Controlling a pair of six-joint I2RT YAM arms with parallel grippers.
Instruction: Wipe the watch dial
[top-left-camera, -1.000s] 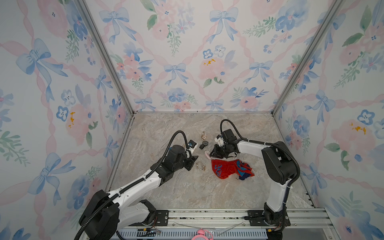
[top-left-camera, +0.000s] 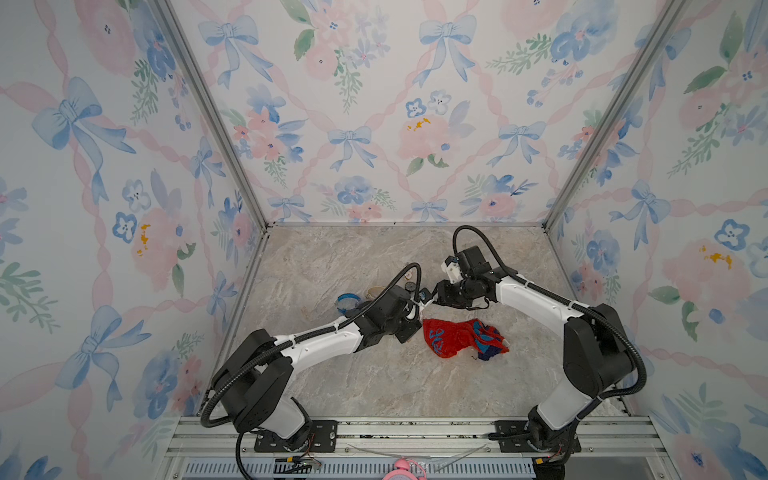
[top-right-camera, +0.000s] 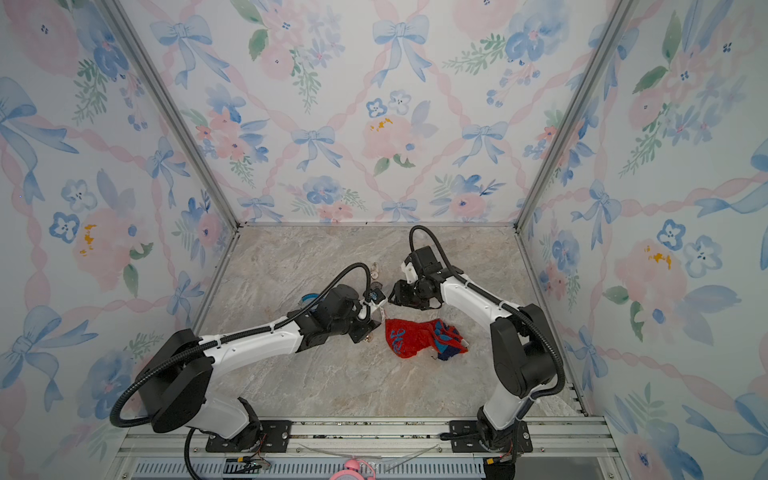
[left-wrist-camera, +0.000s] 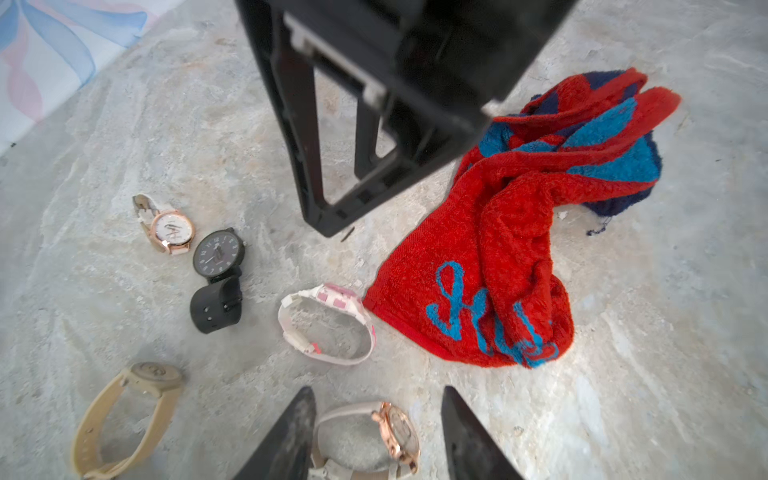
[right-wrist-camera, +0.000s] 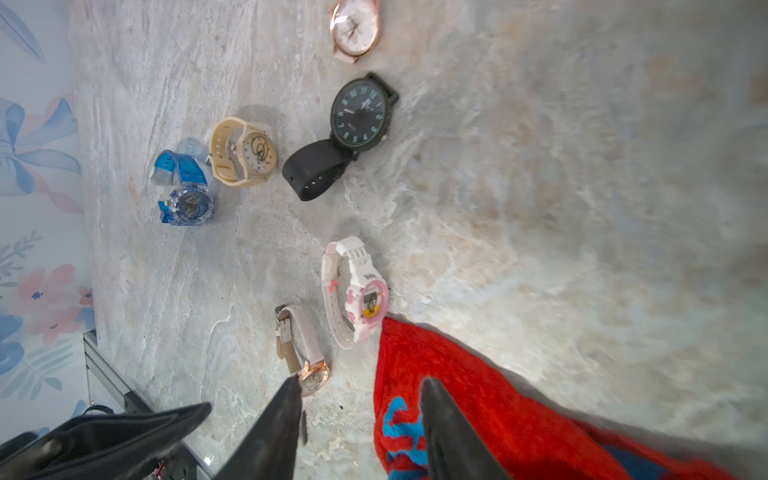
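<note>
In the left wrist view, my left gripper is open above a rose-gold watch (left-wrist-camera: 398, 436) with a pale strap, which appears between its fingertips. A pink-and-white watch (left-wrist-camera: 340, 299) lies close by on its side, near the corner of the red towel (left-wrist-camera: 488, 264). My right gripper stands with its fingers apart and nothing between them, over the floor beside the towel. A black watch (right-wrist-camera: 361, 114) lies dial up, a white-dial watch (right-wrist-camera: 354, 28) beyond it.
A beige watch (right-wrist-camera: 260, 152) and a blue watch (right-wrist-camera: 192, 204) lie farther left. The two grippers stand close together above the watches. Bare floor (right-wrist-camera: 560, 200) extends to the right of the watches in the right wrist view.
My left arm has moved right, now hiding several watches in the top left view. The right gripper has shifted slightly right and away from the front rail. The towel looks unmoved.
</note>
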